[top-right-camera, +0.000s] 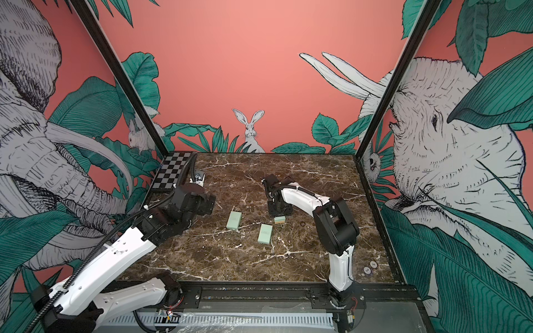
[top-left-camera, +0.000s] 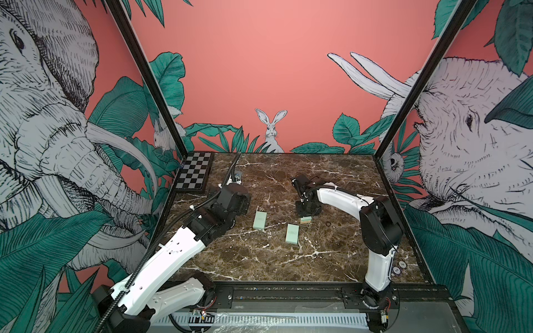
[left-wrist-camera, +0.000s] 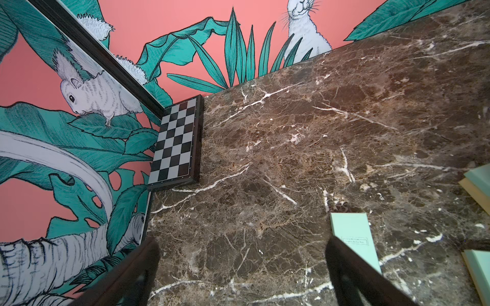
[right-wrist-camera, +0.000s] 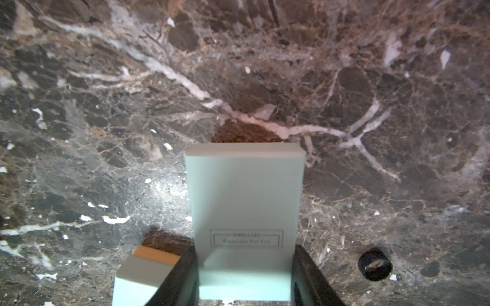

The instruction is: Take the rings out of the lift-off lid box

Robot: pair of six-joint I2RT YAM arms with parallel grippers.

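A pale green jewellery box (right-wrist-camera: 245, 199) fills the middle of the right wrist view, its printed label facing the camera. My right gripper is shut on it, one finger at each long side. From the top left view only the near end of this box (top-left-camera: 306, 219) shows below the right gripper. Over the left part of the table my left gripper stands open with nothing between its fingers. A second green box (top-left-camera: 259, 220) and a third box (top-left-camera: 292, 233) lie apart on the marble. A small dark ring (right-wrist-camera: 375, 264) rests right of the held box.
A chessboard (top-left-camera: 193, 171) lies at the back left corner. Small round pieces (top-left-camera: 396, 270) sit near the front right edge. The back and front middle of the marble table (top-left-camera: 261, 263) are clear.
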